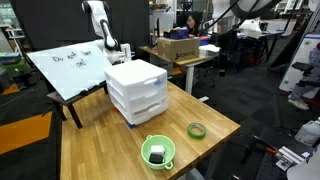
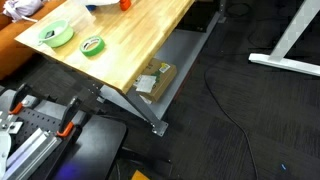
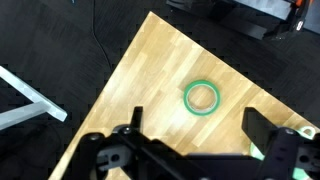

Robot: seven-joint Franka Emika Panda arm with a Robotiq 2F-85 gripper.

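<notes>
A green ring, like a roll of tape (image 1: 197, 136), lies flat near the table's right edge. The wrist view shows the ring (image 3: 187, 97) below my gripper, between the two black fingers in the picture but well beneath them. The gripper stands open and holds nothing. Nearer the front is a light green two-handled bowl (image 1: 147, 146) with a white and a dark item inside. In the wrist view the right finger partly hides this bowl.
A white drawer box (image 1: 138, 90) stands on the wooden table (image 1: 100, 150) behind the bowl. The table's left part is bare. Cardboard boxes (image 1: 178, 47) are on another table behind. A closed carton (image 2: 155, 80) sits below the table edge.
</notes>
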